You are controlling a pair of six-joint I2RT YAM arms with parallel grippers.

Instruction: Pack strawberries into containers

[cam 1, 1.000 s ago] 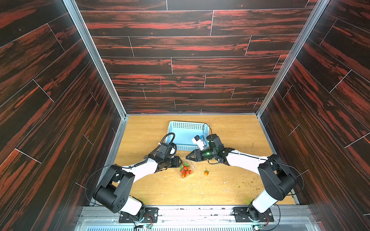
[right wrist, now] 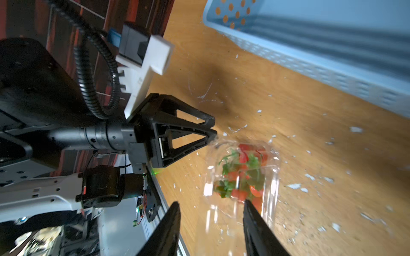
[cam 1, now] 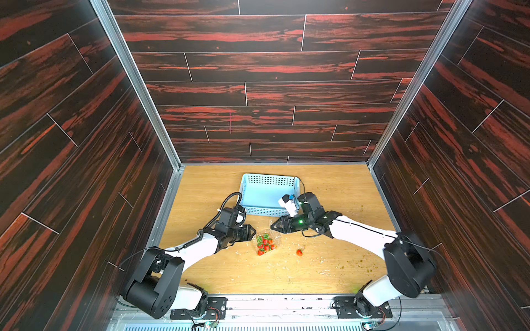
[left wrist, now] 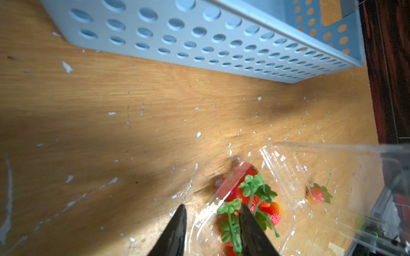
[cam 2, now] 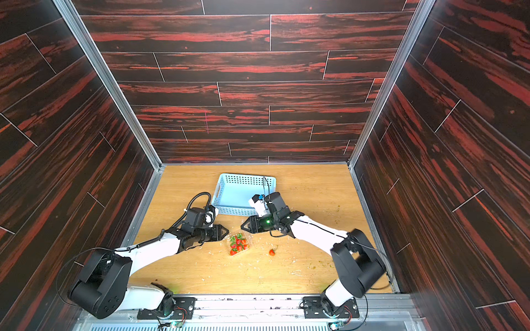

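A clear container (right wrist: 274,187) on the table holds several strawberries (cam 1: 265,242) with green stems. Its transparent lid (left wrist: 341,187) stands open, spreading from the hinge toward my right arm. One loose strawberry (left wrist: 316,195) lies on the wood right of the container. At the container's left edge, my left gripper is parted, the clear rim seen between and beyond its fingers. My right gripper is also parted, above the lid side, with see-through plastic behind the gap. Whether either gripper touches the plastic is hard to tell.
A light blue perforated basket (cam 1: 270,211), empty where visible, stands behind the container. The right arm's wrist overlaps its front right corner in the top views. Bare table (cam 1: 220,275) lies in front and on both sides.
The loose strawberry has tipped over and shifted slightly right and toward the front. My left gripper has drawn back a little to the left; the right one has edged right.
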